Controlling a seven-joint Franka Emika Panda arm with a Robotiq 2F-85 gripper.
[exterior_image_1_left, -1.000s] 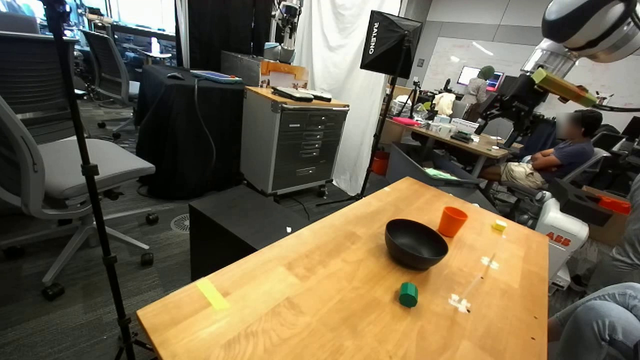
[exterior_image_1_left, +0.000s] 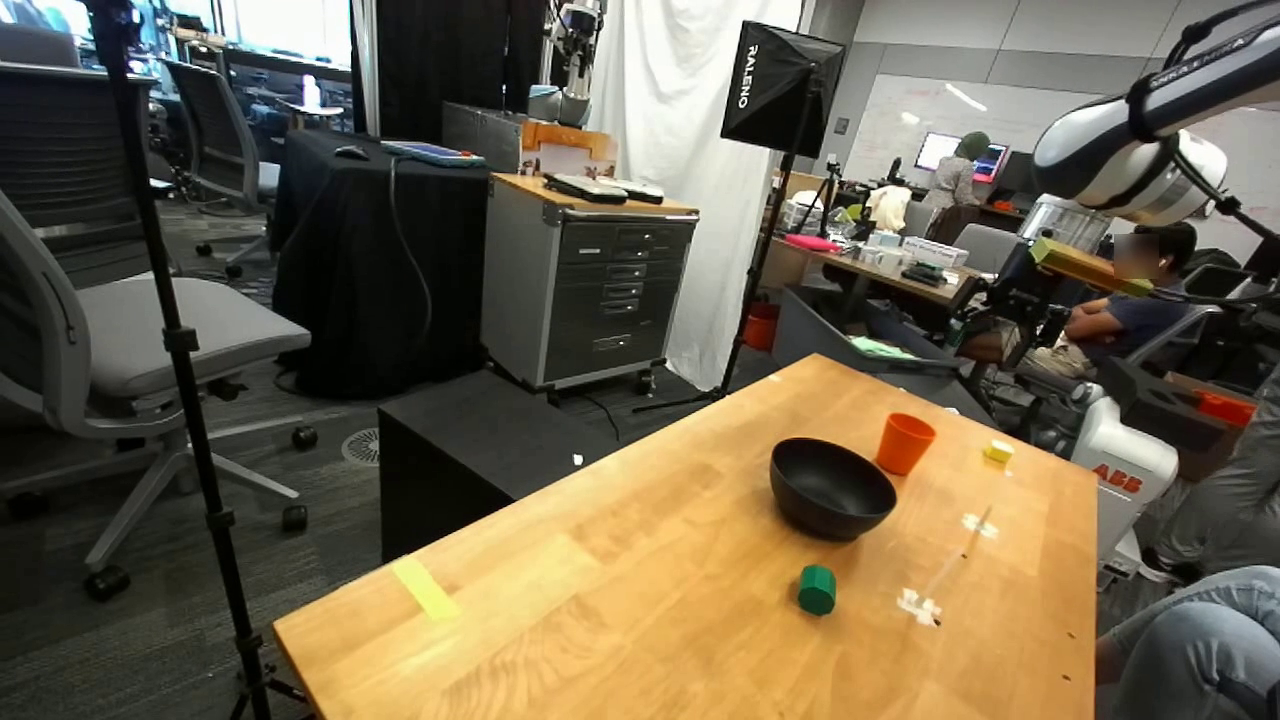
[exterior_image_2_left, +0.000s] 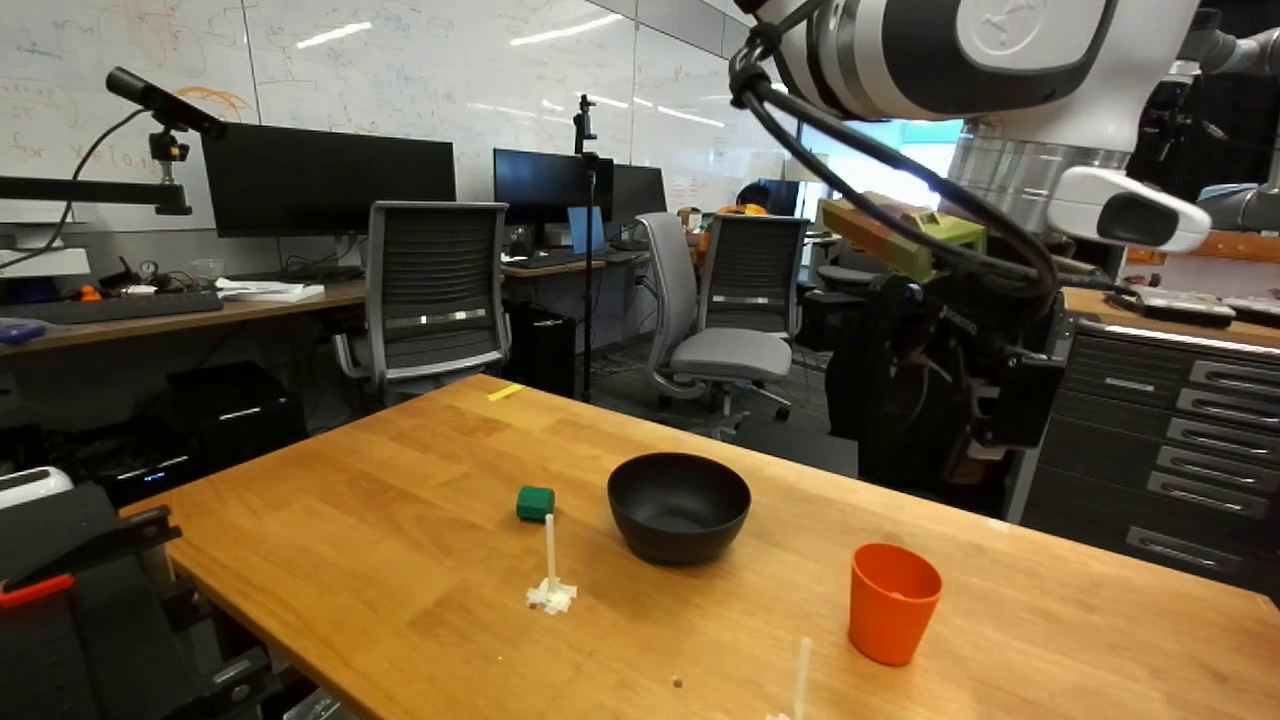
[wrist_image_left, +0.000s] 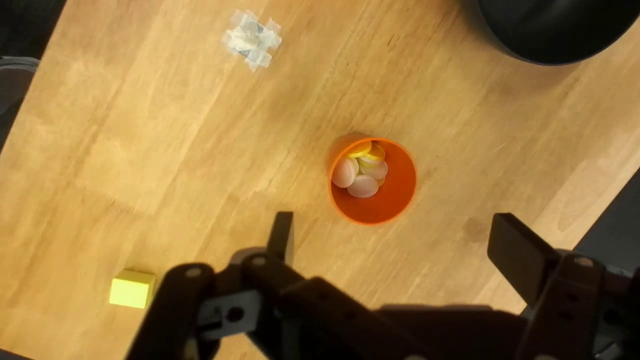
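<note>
An orange cup (wrist_image_left: 393, 195) stands upright on the table, holding several pale and yellow round pieces (wrist_image_left: 364, 185). Above it is my gripper, open and empty, its two fingers (wrist_image_left: 520, 258) spread wide on either side of the cup's near side in the wrist view. The black bowl (exterior_image_2_left: 679, 510) sits close to the cup and looks empty. On the bowl's other side lies a green block (exterior_image_1_left: 817, 589). A small yellow block (wrist_image_left: 132, 288) rests on the table, left of the gripper in the wrist view.
Two thin pale sticks rise from taped spots on the table, one stick (exterior_image_2_left: 551, 550) near the green block, the other stick (exterior_image_2_left: 803, 678) nearer the camera. The wooden table (exterior_image_1_left: 576, 612) is wide and bare towards the yellow tape (exterior_image_1_left: 425, 587).
Seen from exterior view 1, the arm and gripper have come lower, with the gripper pointing more steeply down. The cup, bowl and blocks have stayed in place.
</note>
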